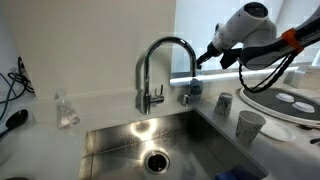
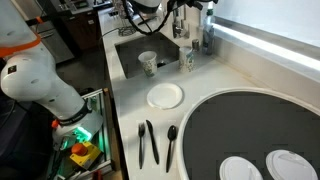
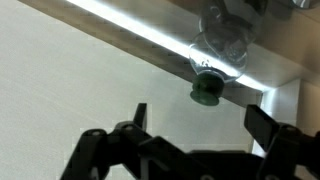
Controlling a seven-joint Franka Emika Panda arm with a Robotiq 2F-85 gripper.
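Note:
My gripper stands open, its two dark fingers wide apart with nothing between them. Beyond the fingers, in the wrist view, is a clear bottle with a dark green cap. In exterior view 1 the gripper hangs above the counter, right of the faucet. Below it, by the sink's back right corner, stands a small bottle; whether it is the green-capped one I cannot tell.
The steel sink is left of the cups. A grey cup and a smaller cup stand on its right. A white plate, cutlery and a large dark round tray occupy the counter.

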